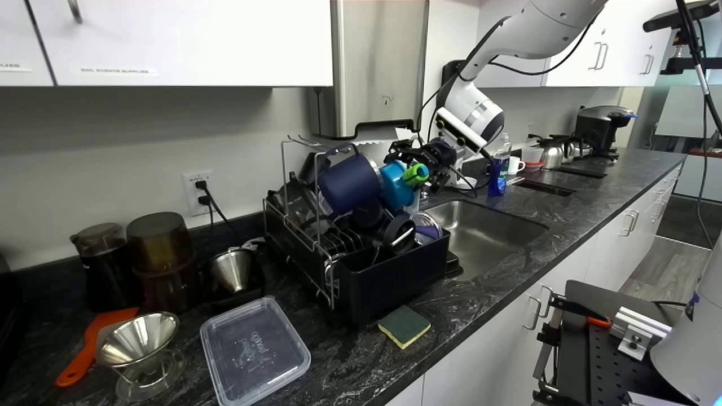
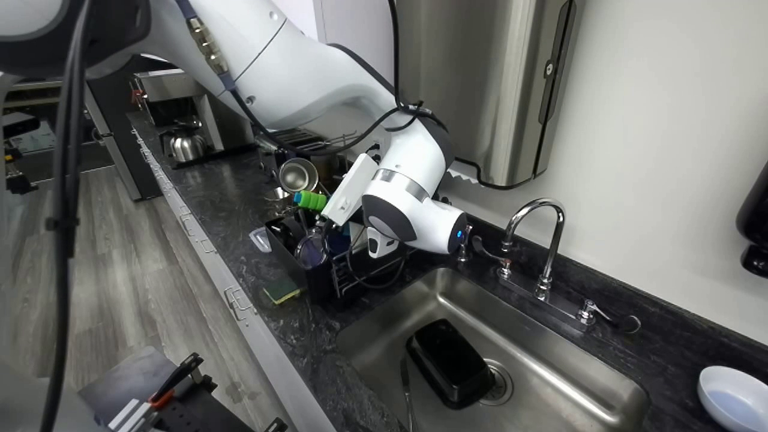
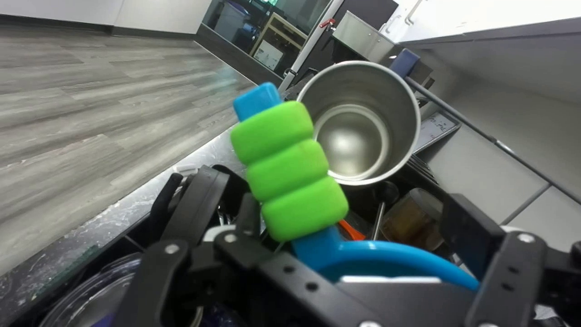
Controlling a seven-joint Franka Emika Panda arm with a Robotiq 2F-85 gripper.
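Observation:
A light-blue vessel (image 1: 397, 186) with a ribbed green handle (image 1: 415, 175) rests on top of the dish rack, against a dark-blue cup (image 1: 350, 182). My gripper (image 1: 423, 161) is at the vessel's sink-facing side. In the wrist view the green handle (image 3: 291, 174) crosses between my widely separated black fingers, with the vessel's blue rim (image 3: 403, 251) low between them. The gripper is open; whether either finger touches the vessel cannot be told. Beyond the handle, the metal inside of a cup (image 3: 354, 136) faces the wrist camera.
The black dish rack (image 1: 399, 277) is crowded with dishes, and its wire frame (image 1: 284, 176) rises behind. A sponge (image 1: 404, 326) and a clear lid (image 1: 255, 352) lie in front. In the sink (image 2: 569, 385) sits a black container (image 2: 447, 363). A tall faucet (image 2: 554, 237) stands behind it.

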